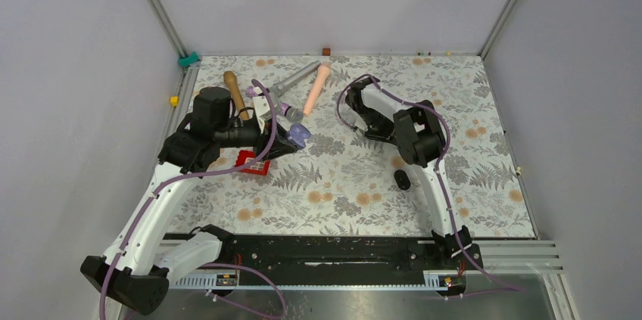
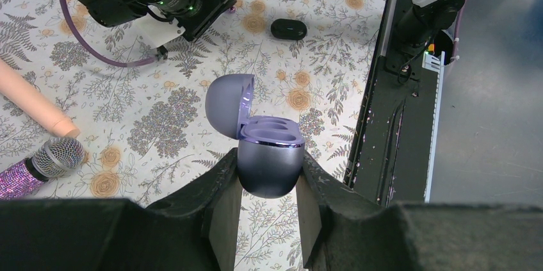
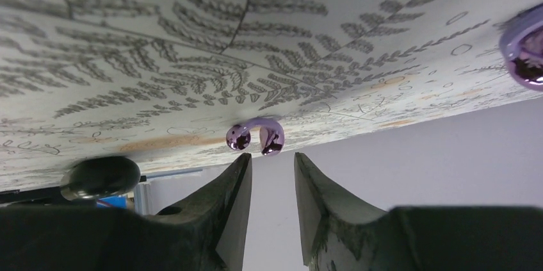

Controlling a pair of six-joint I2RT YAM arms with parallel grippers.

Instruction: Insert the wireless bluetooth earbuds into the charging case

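In the left wrist view the purple charging case (image 2: pixel 271 159) is pinched in my left gripper, its lid (image 2: pixel 229 106) tilted open and the slots facing up. From above, the case (image 1: pixel 299 135) hangs over the left-centre of the table. My right gripper stands part open, low over the cloth, with nothing between its fingertips. A shiny purple earbud (image 3: pixel 258 135) shows just beyond them, on the cloth. Another purple shiny piece (image 3: pixel 526 48), probably the second earbud, is cut off by the right edge. From above, the right arm hides the earbuds.
A small black case (image 1: pixel 402 179) lies in front of the right gripper. Behind the left arm are a peach rod (image 1: pixel 317 88), a grey cylinder (image 1: pixel 298 77), a microphone (image 1: pixel 291 113) and a wooden handle (image 1: pixel 235 93). A red item (image 1: pixel 252 163) lies under that arm. Table centre is clear.
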